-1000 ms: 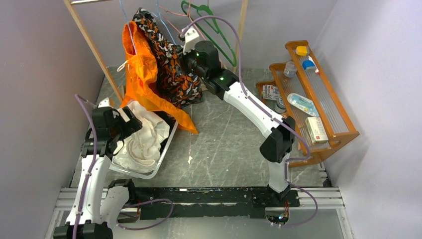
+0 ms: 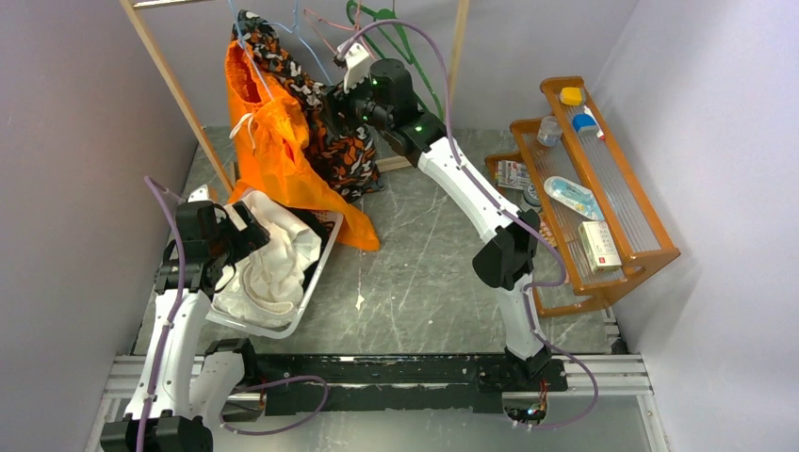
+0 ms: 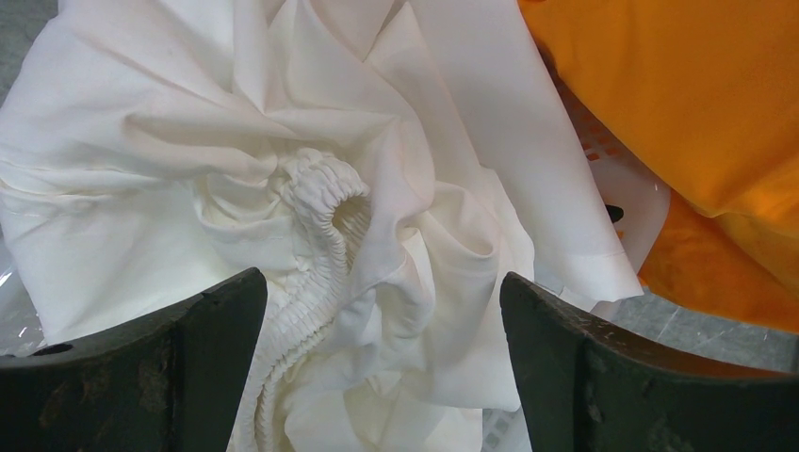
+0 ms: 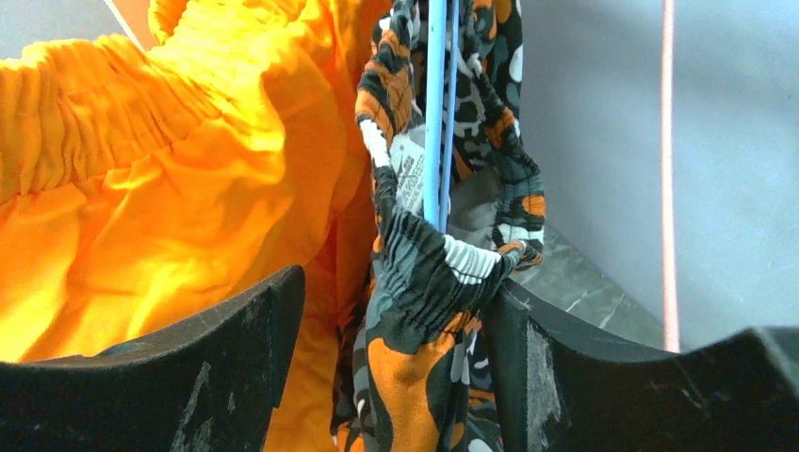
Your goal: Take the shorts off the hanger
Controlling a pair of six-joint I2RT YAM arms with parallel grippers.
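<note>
Camouflage shorts [image 4: 415, 377] in orange, black and white hang on a blue hanger [image 4: 433, 113], beside orange shorts [image 4: 170, 245] on the rack. My open right gripper is at the camouflage waistband, a finger on either side of the gathered fabric where the hanger enters it. My left gripper is open over crumpled white cloth [image 3: 122, 151] in a plastic basket [image 2: 309, 299] at lower left, with the orange fabric draping beside it.
Empty green [image 2: 407, 47] and pink hangers hang at the back right of the rack. A wooden shelf [image 2: 641, 254] with small items stands on the right. The grey floor [image 2: 405, 292] between basket and shelf is clear.
Over the last second my right gripper has moved slightly left into the camouflage shorts, and the hanging clothes have shifted left. The left arm has stayed put.
</note>
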